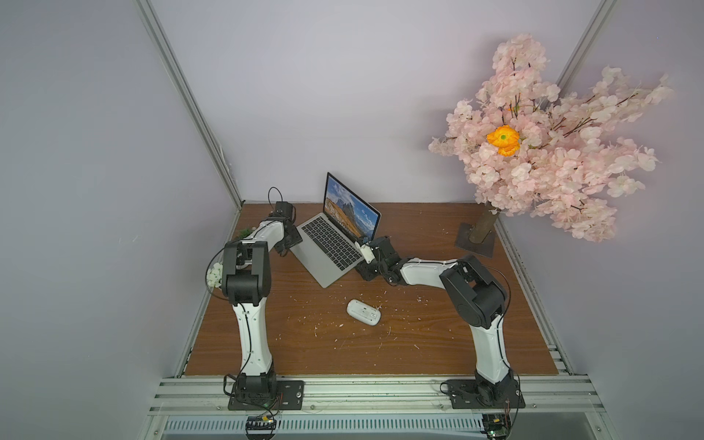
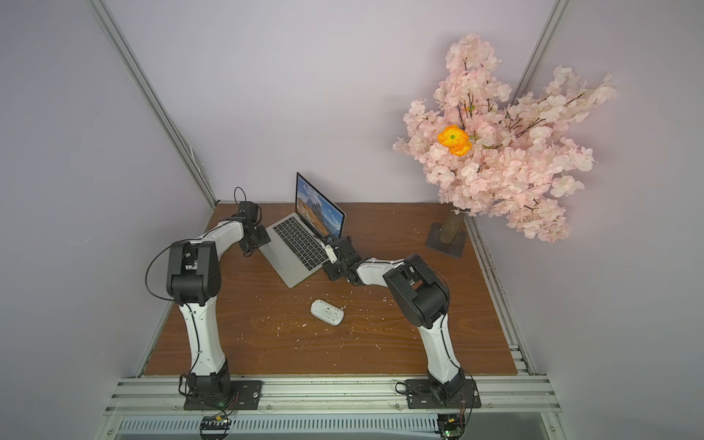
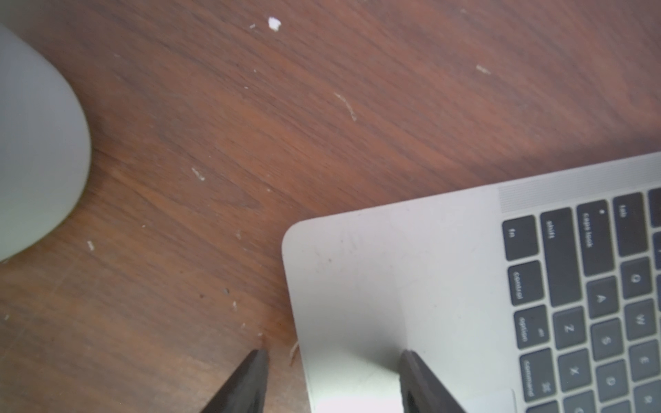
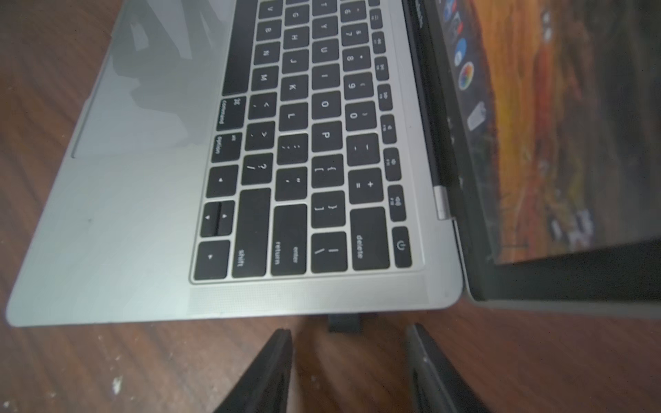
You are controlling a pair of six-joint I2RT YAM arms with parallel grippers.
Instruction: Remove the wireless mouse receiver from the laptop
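Observation:
The silver laptop (image 1: pixel 330 245) stands with its lid raised and screen lit. Out of its right side sticks a small black receiver (image 4: pixel 344 323), plugged in below the delete key. My right gripper is part open at that side; its two fingers are on either side of the receiver, with bare space between them and it. At the laptop's left front corner, my left gripper is shut across the edge, one finger over the palm rest and the other just outside. Contact under the edge is hidden. The white mouse (image 1: pixel 363 312) lies in front of the laptop.
A vase of pink blossom (image 1: pixel 480 227) stands at the back right on a dark base. White flowers (image 1: pixel 215 275) sit at the left beside the left arm. Small crumbs dot the brown table (image 1: pixel 425 337), whose front half is mostly clear.

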